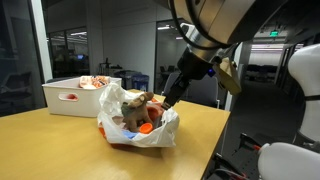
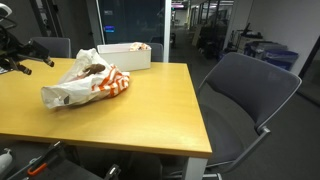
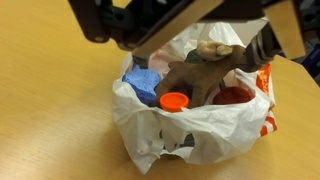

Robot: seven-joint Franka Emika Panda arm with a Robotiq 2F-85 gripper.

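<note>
A white plastic bag (image 1: 165, 130) with orange-red markings lies on the table, its mouth spread open. Inside it, the wrist view shows a brown plush-like toy (image 3: 195, 80), an orange round lid (image 3: 174, 102), a blue textured item (image 3: 142, 84) and a dark red round item (image 3: 232, 95). My gripper (image 1: 200, 96) hangs above and beside the bag, tilted downward. Its two fingers stand apart, so it looks open, and I see nothing held between them. In the wrist view the gripper's dark parts cover the top of the picture and hide some of the bag's far side.
A white box (image 2: 124, 58) stands at the back of the table, with an orange-and-white bag (image 1: 94, 82) at its top. The wooden table (image 2: 155, 110) is bare to the right of the bag in the second exterior view. A dark chair (image 2: 240, 90) stands beyond the table's edge.
</note>
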